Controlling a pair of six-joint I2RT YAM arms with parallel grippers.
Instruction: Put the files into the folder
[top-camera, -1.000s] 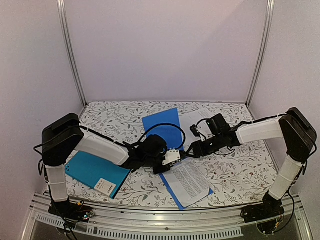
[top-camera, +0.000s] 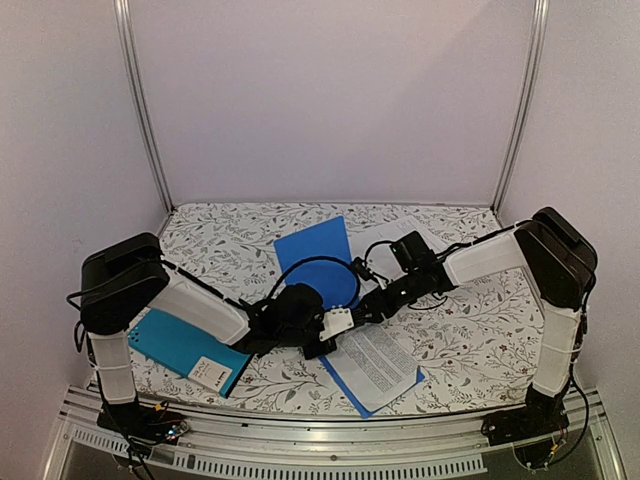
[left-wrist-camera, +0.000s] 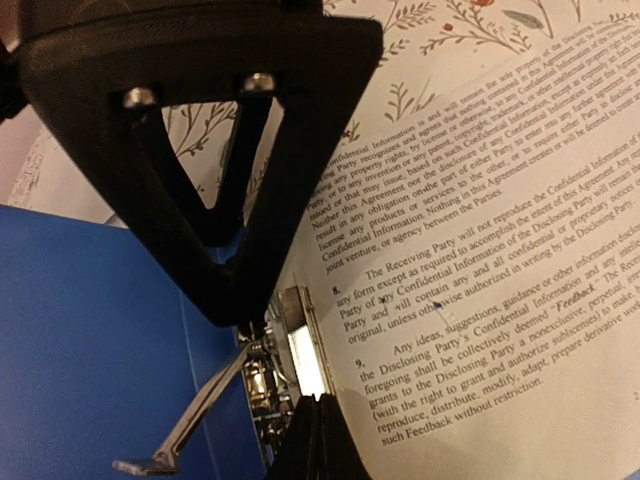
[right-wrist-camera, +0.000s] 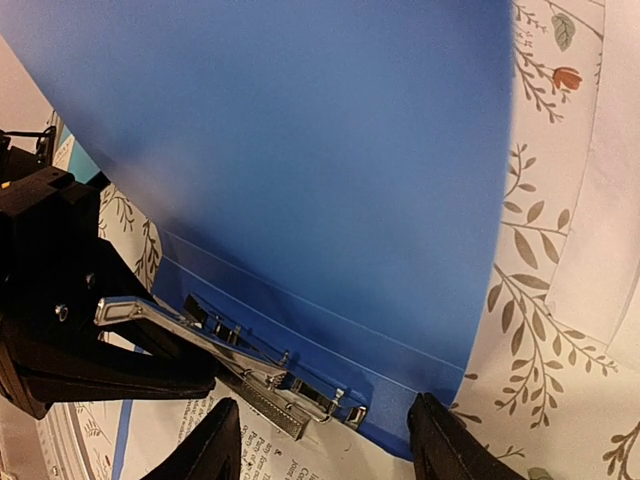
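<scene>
A blue folder (top-camera: 307, 244) lies open at the centre, printed pages (top-camera: 375, 365) on its near half. Its metal clip (right-wrist-camera: 273, 400) runs along the fold, with a lever (left-wrist-camera: 200, 410) standing raised. My left gripper is shut at the clip beside the pages, nothing seen between its fingers. My right gripper hovers over the clip end from the right, fingers apart and empty; its tips sit close to my left gripper in the top view.
A teal folder (top-camera: 180, 340) with a white label lies at the front left. White sheets (top-camera: 400, 225) lie at the back right, partly under the right arm. The floral table is clear at the far right.
My right gripper has moved leftward toward the folder's clip. The folder's blue upper half has shifted slightly left. My left arm has moved only slightly.
</scene>
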